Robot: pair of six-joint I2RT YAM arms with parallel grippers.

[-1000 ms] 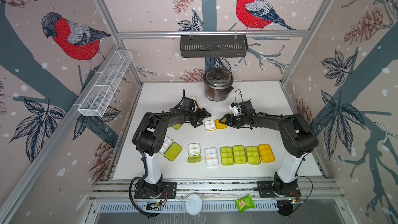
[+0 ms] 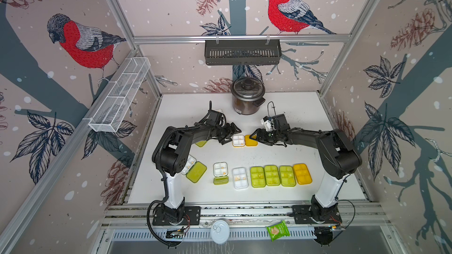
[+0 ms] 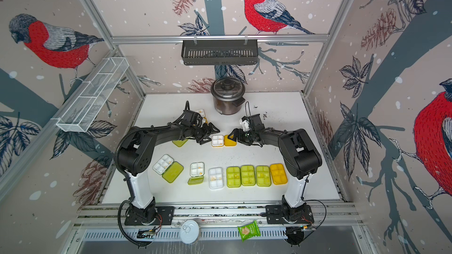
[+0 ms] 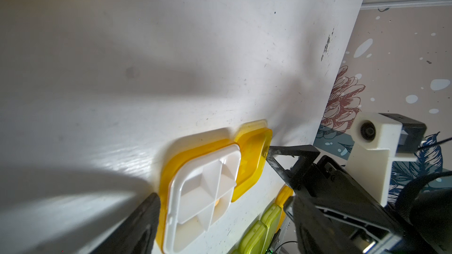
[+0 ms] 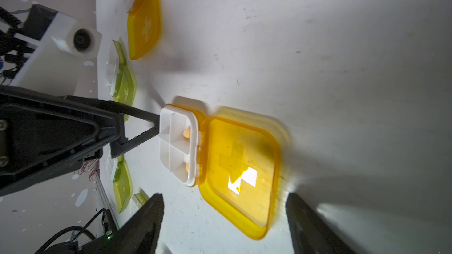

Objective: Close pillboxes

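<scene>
An opened pillbox lies mid-table between my two grippers, its white compartment tray [image 2: 238, 140] on the left and its clear orange lid [image 2: 251, 140] on the right. In the right wrist view orange pills show in some compartments. My left gripper is open at the tray's end, its fingers [image 4: 136, 225] to either side of the tray. From the lid's side comes my right gripper, its fingers [image 5: 148, 221] standing apart with the lid [image 5: 235, 160] reaching between them. Whether either finger touches the lid cannot be told.
Closed-looking green boxes [image 2: 271, 175] and an orange one [image 2: 302, 173] line the front right. An opened green-lidded box [image 2: 220, 169], a white one [image 2: 240, 177] and a green lid [image 2: 196, 171] lie front left. A pot [image 2: 247, 95] stands behind.
Over the last second the pillbox has turned slightly and straightened, and my left gripper has shifted a little to the right. My right arm has barely moved. The lid stays open.
</scene>
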